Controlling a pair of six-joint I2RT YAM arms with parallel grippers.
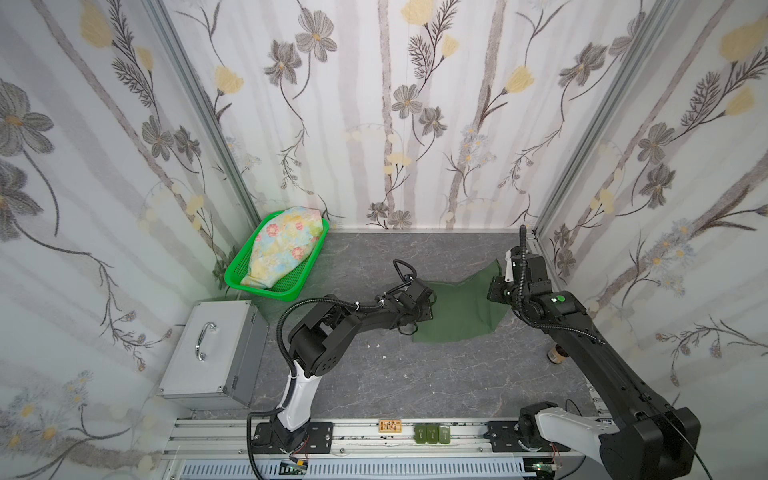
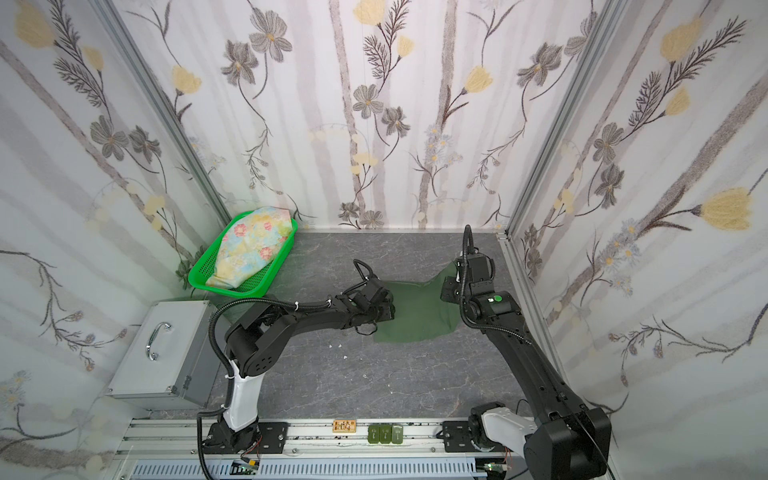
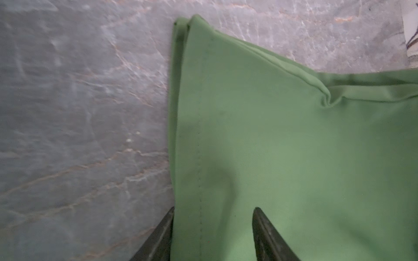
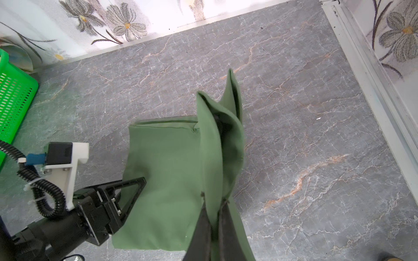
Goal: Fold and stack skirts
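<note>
A green skirt point(image 1: 452, 312) lies on the grey floor, its near and left part flat, with a folded hem along the back edge. My left gripper hangs low over its left edge, fingers part open, with nothing clearly gripped. At the skirt's right end my right gripper is shut on a bunched fold of the green cloth point(image 4: 226, 143), which stands raised in a ridge. A floral cloth point(image 1: 280, 248) lies in the green basket point(image 1: 292, 292) at the back left.
A silver case point(image 1: 208, 352) sits at the front left. A small round object point(image 1: 556, 354) is by the right edge, partly under the right arm. The floor behind the skirt is clear; walls enclose the back and sides.
</note>
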